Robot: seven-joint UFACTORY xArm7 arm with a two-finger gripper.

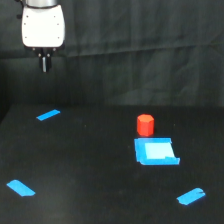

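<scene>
High at the upper left of the camera view hangs my gripper (pixel 44 66), a dark, narrow tip below the pale arm end (pixel 42 29). It is well above the table and apart from everything on it. Its fingers are too small and dark here to tell whether they are open or shut. A red object (pixel 146 125), with a hexagonal outline, stands on the table right of the middle. Just in front of it lies a white square patch (pixel 158 151) bordered by blue tape.
Blue tape strips lie on the black table: one at the back left (pixel 48 115), one at the front left (pixel 20 188), one at the front right (pixel 191 196). Dark cloth (pixel 130 60) hangs behind. The middle and front of the table are otherwise clear.
</scene>
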